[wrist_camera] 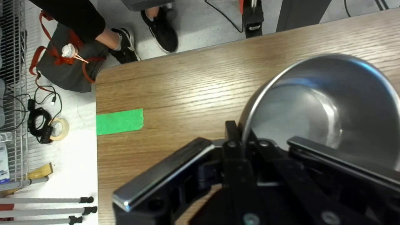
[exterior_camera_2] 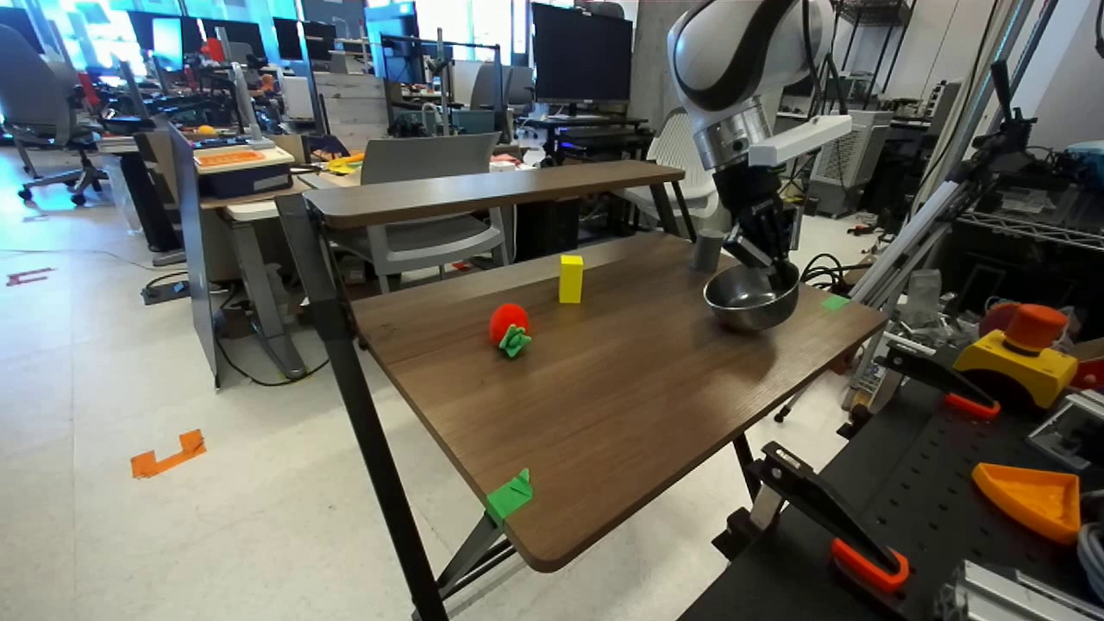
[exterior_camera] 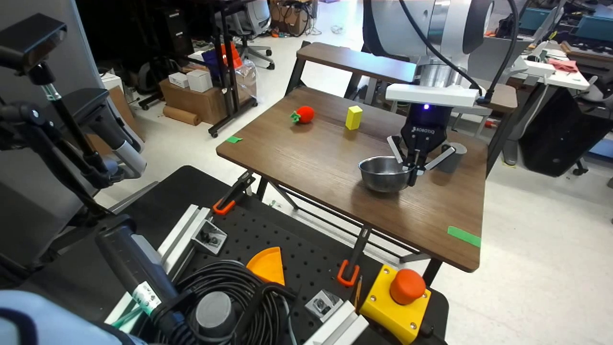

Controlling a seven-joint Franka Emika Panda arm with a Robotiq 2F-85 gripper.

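Note:
A shiny metal bowl (exterior_camera: 381,176) has its right rim pinched in my gripper (exterior_camera: 412,173), which is shut on it. In the wrist view the bowl (wrist_camera: 300,112) fills the right side, with its rim running between the black fingers. From exterior view 2, the bowl (exterior_camera_2: 747,302) is at the far right part of the table, tipped slightly; its base is close to the wood, and I cannot tell whether it touches. Its cavity looks empty in the wrist view, though the gripper covers part of it.
A grey cup (exterior_camera: 451,157) stands just behind the gripper. The red toy with green leaves (exterior_camera: 304,114) and a yellow block (exterior_camera: 354,117) sit toward the table's far left. Green tape (exterior_camera: 464,236) marks the near right corner. The table's (exterior_camera: 299,152) middle and near left are clear.

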